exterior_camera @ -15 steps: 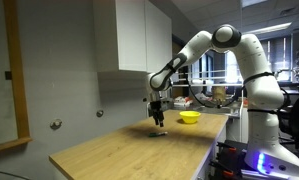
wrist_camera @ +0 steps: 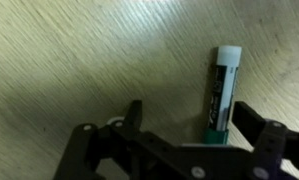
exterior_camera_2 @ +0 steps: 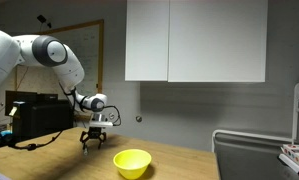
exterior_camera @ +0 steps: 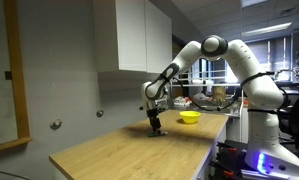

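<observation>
In the wrist view a marker [wrist_camera: 223, 85] with a white barrel, dark print and a green end lies on the wooden table. My gripper is open above it, its fingers spread wide apart. The marker falls inside the gap, much closer to the right finger [wrist_camera: 247, 118] than to the left one, and its green end is partly hidden by the gripper's body. From the side, the gripper [exterior_camera: 155, 130] is low over the tabletop; whether it touches the table cannot be made out.
A yellow bowl [exterior_camera: 190, 117] stands on the table near the robot's base, well apart from the gripper; it also shows as a yellow bowl [exterior_camera_2: 132, 163] in exterior view 2. Wide stretches of the table [exterior_camera: 109, 153] are bare. White cabinets [exterior_camera_2: 209, 40] hang above.
Over the last second the arm has come down, bringing the gripper from above the table to just over its surface. The yellow bowl has stayed put.
</observation>
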